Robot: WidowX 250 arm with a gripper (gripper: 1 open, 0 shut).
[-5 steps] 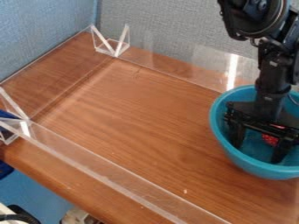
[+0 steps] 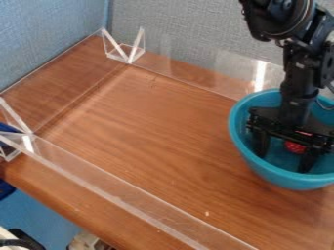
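A teal bowl [image 2: 261,170] stands at the right side of the wooden tabletop. My black gripper [image 2: 284,148] reaches down from the upper right into it, its open fingers spread inside the bowl around a small red object [image 2: 295,147]. The object is partly hidden by the gripper, so I cannot tell whether the fingers touch it.
Clear plastic rails [image 2: 131,192] line the front and back of the wooden surface [image 2: 144,117], with clear corner brackets [image 2: 124,49]. The middle and left of the table are clear. A grey padded wall stands behind.
The bowl has shifted slightly left and up in the view, and my gripper has moved slightly with it, staying down inside.
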